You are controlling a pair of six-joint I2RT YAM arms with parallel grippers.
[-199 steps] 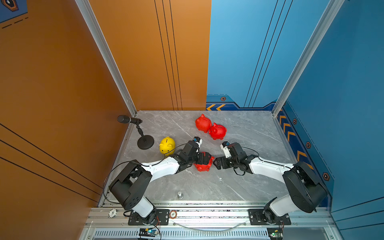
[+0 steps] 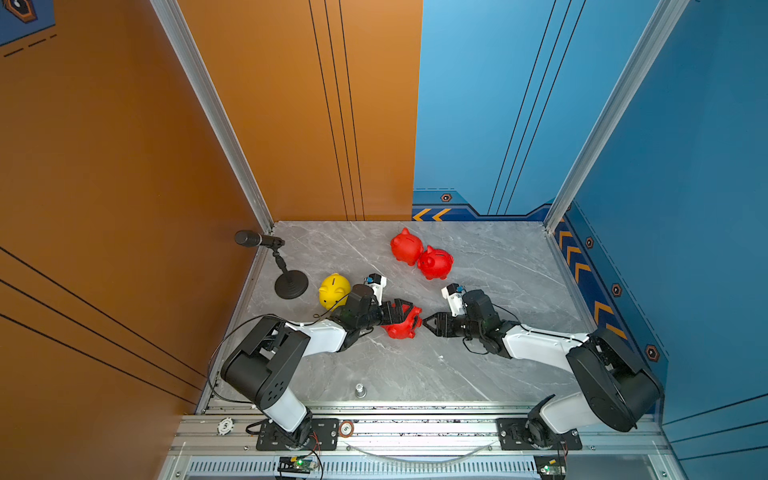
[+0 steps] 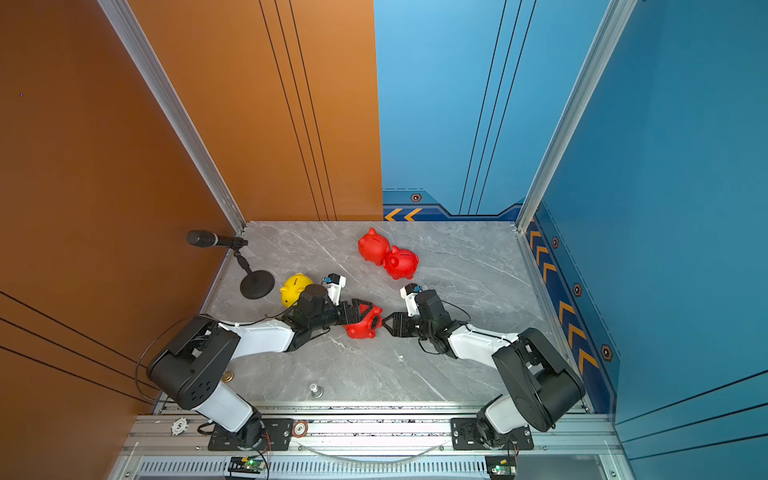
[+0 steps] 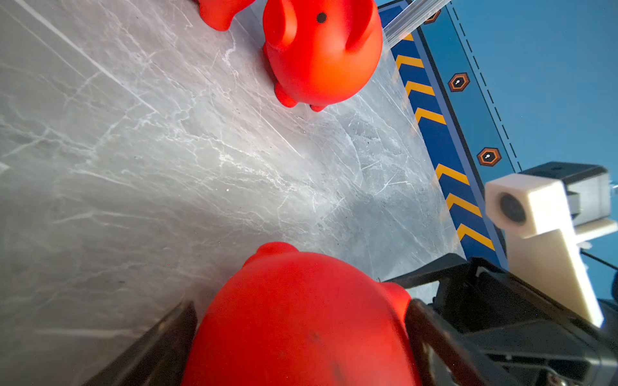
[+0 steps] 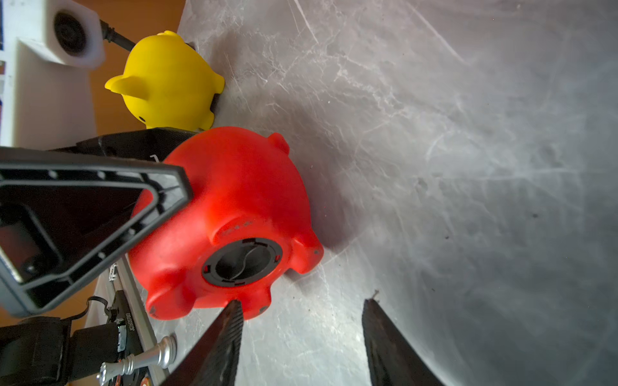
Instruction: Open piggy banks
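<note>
A red piggy bank (image 2: 402, 326) lies tipped on the grey table, its bottom facing right, showing a round dark-rimmed opening (image 5: 242, 262) in the right wrist view. My left gripper is open around it, fingers at either side. My right gripper stands just right of it, fingers apart with nothing between them. Two more red piggy banks (image 2: 406, 245) (image 2: 434, 262) stand behind. A yellow piggy bank (image 2: 334, 289) sits to the left, partly behind my left arm.
A black microphone stand (image 2: 291, 284) stands at the left. A small metal piece (image 2: 360, 390) is at the front edge. The table's right and back right (image 2: 512, 256) are clear.
My left gripper and the nearer red piggy bank have shifted left. My right gripper has moved slightly left, its arm bending a little differently.
</note>
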